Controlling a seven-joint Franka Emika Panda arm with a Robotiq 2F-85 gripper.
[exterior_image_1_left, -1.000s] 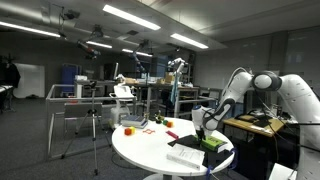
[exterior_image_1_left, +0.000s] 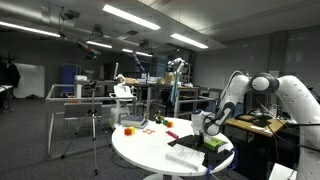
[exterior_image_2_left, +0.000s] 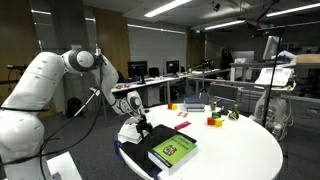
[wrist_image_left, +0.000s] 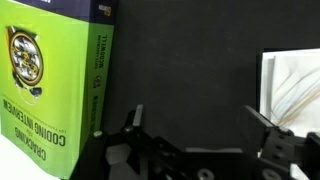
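A thick green book (wrist_image_left: 55, 80), its cover reading "Cracking the Coding Interview", lies along the left of the wrist view; in exterior view 2 the green book (exterior_image_2_left: 172, 151) rests near the front of the table. My gripper is open over a bare stretch of black mat (wrist_image_left: 190, 60), with nothing between its fingers. To its right in the wrist view is part of a white item (wrist_image_left: 295, 85) with thin streaks on it. From the side, the gripper (exterior_image_2_left: 143, 130) hangs low just behind the book, apart from it.
The white round-edged table (exterior_image_2_left: 240, 150) has broad clear room on its right. Farther back sit a red item (exterior_image_2_left: 182, 126) and small red and yellow objects (exterior_image_2_left: 214, 122). In exterior view 1 a white box-like item (exterior_image_1_left: 185, 155) lies near the front edge.
In exterior view 1 the arm has shifted a little to the left and down over the black mat. The things on the table look unmoved.
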